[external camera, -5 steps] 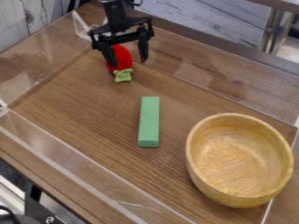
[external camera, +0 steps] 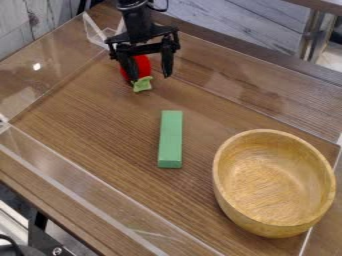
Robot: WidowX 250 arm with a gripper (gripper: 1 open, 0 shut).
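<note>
My black gripper (external camera: 142, 62) is at the top centre, its fingers spread on either side of a small red object (external camera: 134, 70) with a green part (external camera: 142, 85) at its lower end. The arm partly hides the red object, and contact with the fingers is unclear. A long green block (external camera: 171, 139) lies near the middle of the wooden table (external camera: 80, 150).
A large yellow bowl (external camera: 274, 182) occupies the lower right. The left and upper right of the table are clear. Pale walls border the table at the top left and top right.
My gripper has moved down and slightly rightward over the red object, covering more of it. The green block and bowl have not moved.
</note>
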